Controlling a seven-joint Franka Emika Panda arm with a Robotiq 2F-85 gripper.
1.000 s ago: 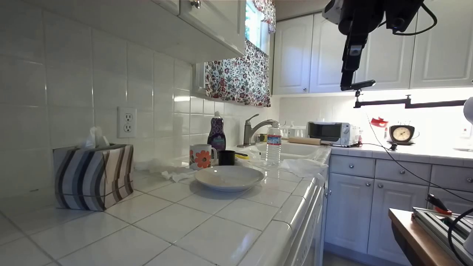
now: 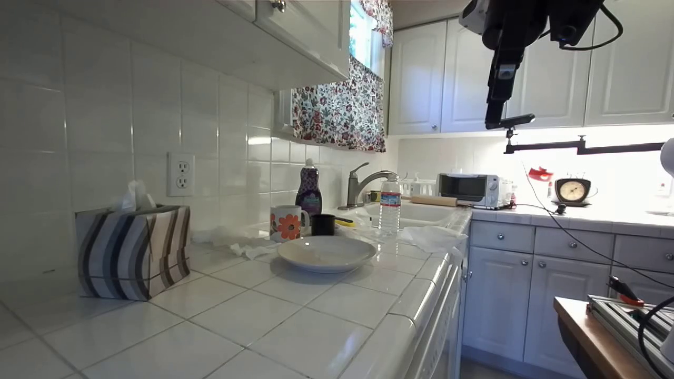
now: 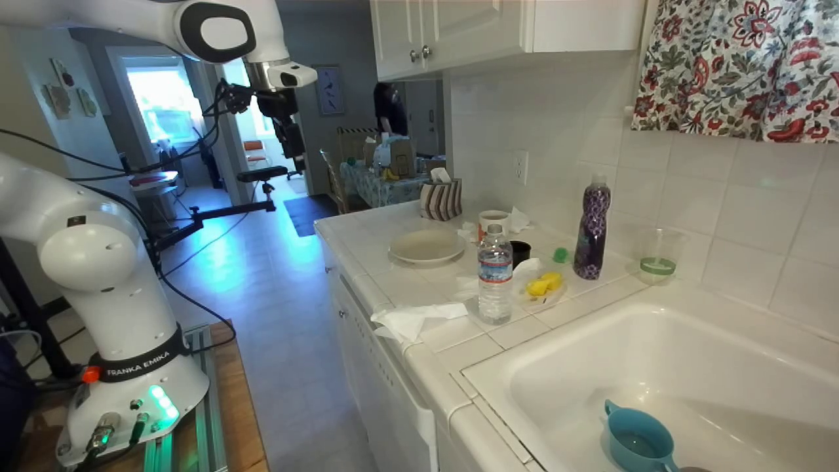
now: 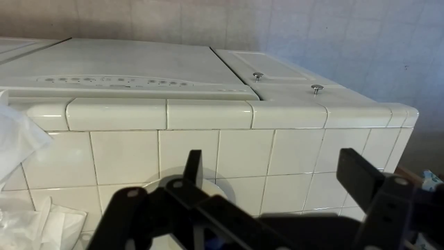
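Note:
In the wrist view my gripper is open, its two dark fingers wide apart with tiled counter and part of a white plate seen between them. From the side it hangs high in the air, off the counter's front edge; there the gripper [image 3: 299, 166] is well above counter height. A white plate [image 2: 326, 253] lies flat on the counter, partly hidden behind my left finger in the wrist view. Behind it stand a mug with an orange flower [image 2: 286, 223] and a small black cup [image 2: 323, 225]. A clear water bottle [image 3: 495, 275] is upright near the sink.
A striped tissue box [image 2: 134, 251] sits by the wall. Crumpled paper [image 3: 417, 318] lies at the counter edge. A purple soap bottle [image 3: 592, 228], yellow item [image 3: 544, 284] and sink with a blue cup [image 3: 638, 435] are farther along. Bare tiles lie before the plate.

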